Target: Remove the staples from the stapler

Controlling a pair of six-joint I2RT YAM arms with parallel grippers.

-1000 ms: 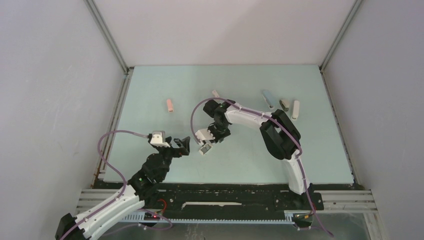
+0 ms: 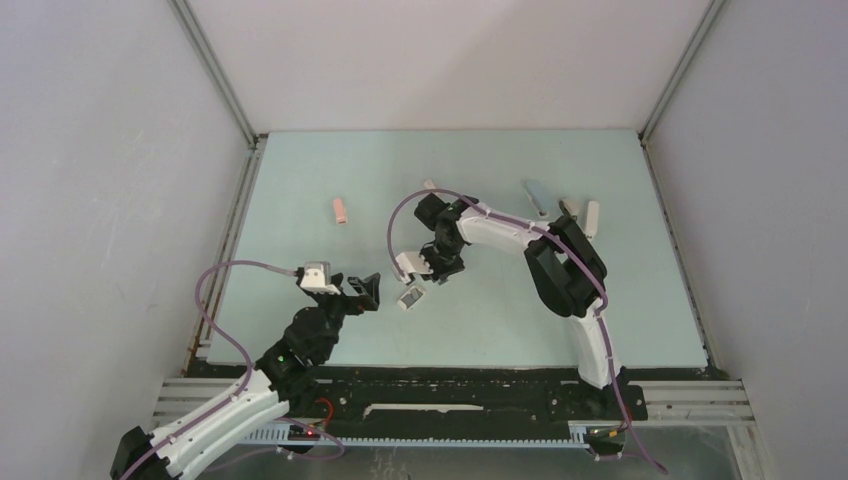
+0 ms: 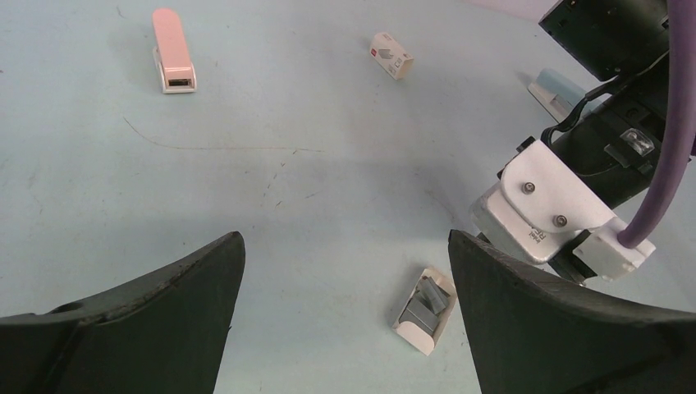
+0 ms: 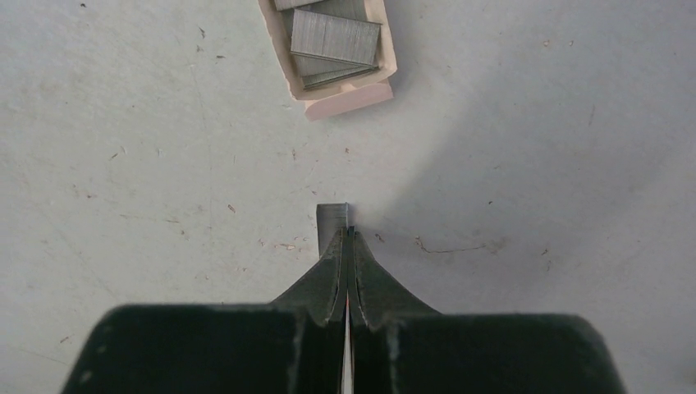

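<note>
At the tips of my right gripper shows a short grey strip of staples (image 4: 331,217). Its near part is hidden behind the fingers, which are shut. Just beyond lies an open small box (image 4: 349,105) with several staple strips inside. My left gripper is open, nothing between its fingers, left of that box in the top view. A pink stapler (image 2: 340,210) lies at the back left. A blue stapler (image 2: 536,196) lies at the back right.
Beside the blue stapler are a small brownish item (image 2: 569,207) and a white stapler-like item (image 2: 592,219). A small box (image 3: 391,55) stands at the back middle, partly hidden by the right arm in the top view. The front right is clear.
The fingers of my right gripper closed at the short grey strip of staples without getting hold of it. My right arm has shifted slightly to the right and back, so the staple box shows more fully in the top view. The left arm has stayed still.
</note>
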